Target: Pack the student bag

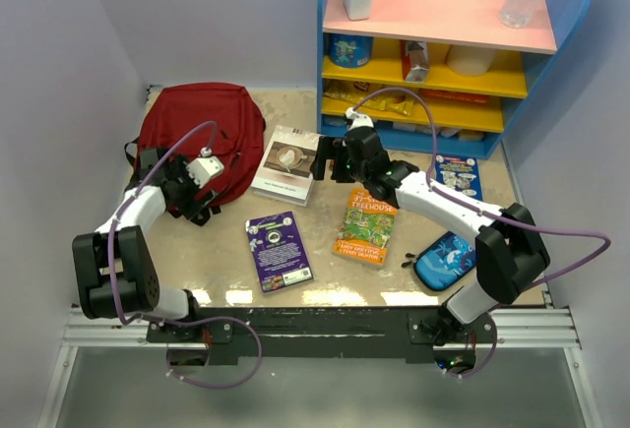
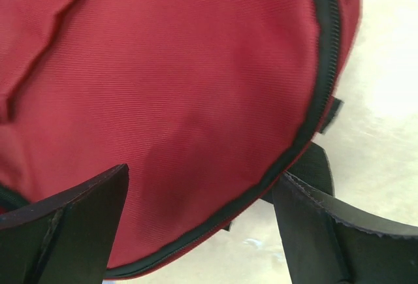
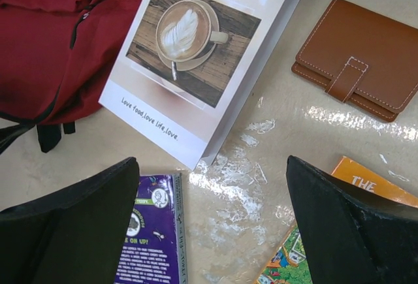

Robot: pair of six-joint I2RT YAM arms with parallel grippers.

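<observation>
A red backpack [image 1: 202, 108] lies flat at the back left. Its black zipper [image 2: 320, 81] curves along the edge in the left wrist view. Over the bag's front part my left gripper [image 1: 197, 202] is open, with red fabric below its spread fingers and nothing held. My right gripper [image 1: 330, 157] stands open and empty near the white coffee-cover book [image 1: 287, 160]. In front lie a purple book [image 1: 279, 251] and an orange-and-green book [image 1: 366, 226]. A brown wallet [image 3: 359, 62] shows in the right wrist view. A blue pencil case [image 1: 445, 261] rests at the right.
A blue shelf unit with a pink top [image 1: 433, 10] and yellow shelves [image 1: 463, 69] fills the back right. A blue booklet [image 1: 459, 176] lies before it. Bare table shows around the purple book.
</observation>
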